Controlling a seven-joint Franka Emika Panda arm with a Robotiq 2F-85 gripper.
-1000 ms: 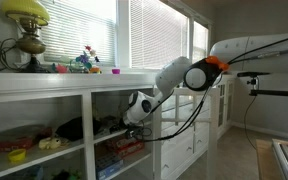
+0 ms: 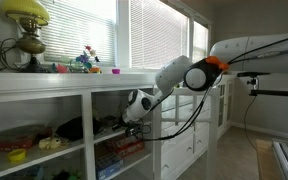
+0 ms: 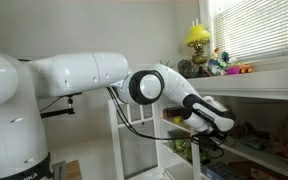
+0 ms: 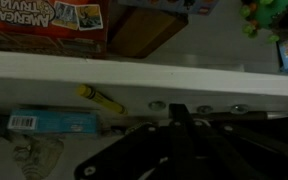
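My gripper shows dark against the lower edge of the wrist view; its fingers look close together and nothing shows between them. A yellow crayon-like stick (image 4: 102, 98) lies to its left, just below a white shelf edge (image 4: 134, 72). Further left is a light blue box (image 4: 54, 121) with a barcode. Several small round metallic spots (image 4: 156, 105) sit near the fingertips. In the first exterior view the arm's wrist (image 2: 139, 103) reaches into the white shelving, and the fingertips are too small to make out.
A red American Trivia box (image 4: 44, 22) stands on the shelf's other side, with a green toy (image 4: 279, 12) at the corner. White shelf dividers (image 2: 88, 135) stand close to the arm. A yellow bowl (image 2: 17, 156) and a brass lamp (image 2: 30, 30) are further left.
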